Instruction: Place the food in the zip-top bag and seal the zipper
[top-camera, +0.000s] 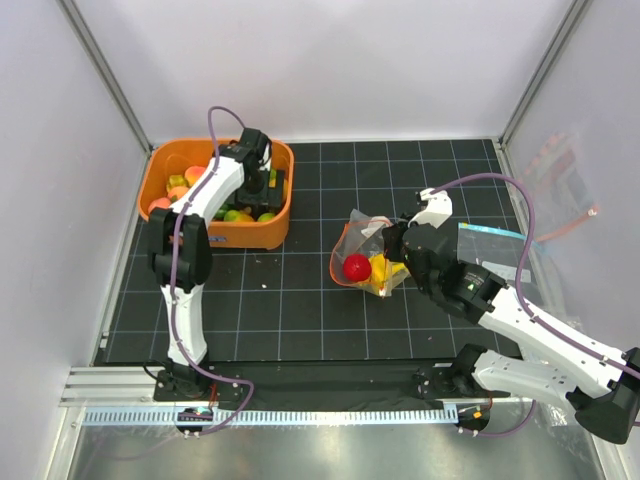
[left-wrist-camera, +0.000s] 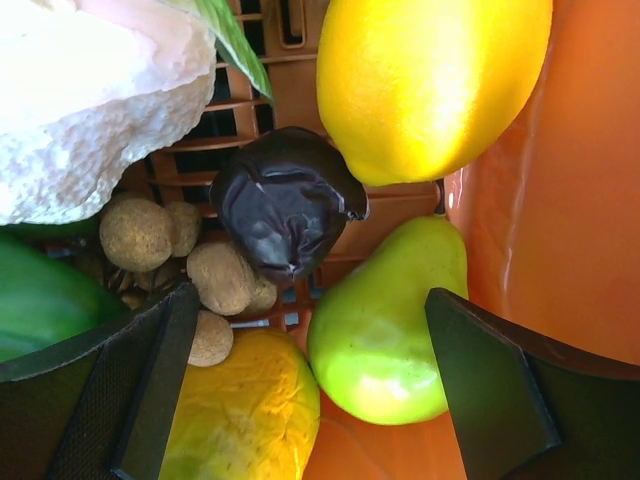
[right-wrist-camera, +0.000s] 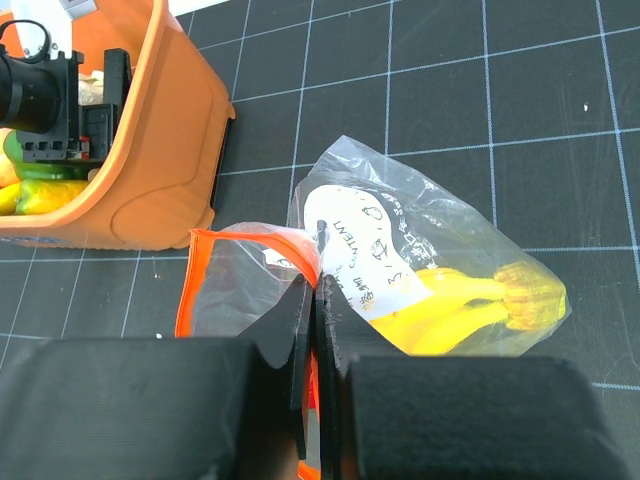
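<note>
My left gripper is open inside the orange bin (top-camera: 250, 234). Below it lie a green pear (left-wrist-camera: 385, 320), a lemon (left-wrist-camera: 430, 80), a dark purple item (left-wrist-camera: 285, 205), a yellow mango (left-wrist-camera: 245, 420), a green pepper (left-wrist-camera: 40, 295) and several potato-like pieces (left-wrist-camera: 135, 235). My right gripper is shut on the orange-rimmed edge of the clear zip bag (right-wrist-camera: 380, 180). In the bag are yellow bananas (right-wrist-camera: 500, 310) and a red round item (top-camera: 356, 267).
Another flat clear bag (top-camera: 485, 245) with a blue strip lies on the right behind the right arm. The tiled mat (top-camera: 300, 320) is clear between the bin and the front edge.
</note>
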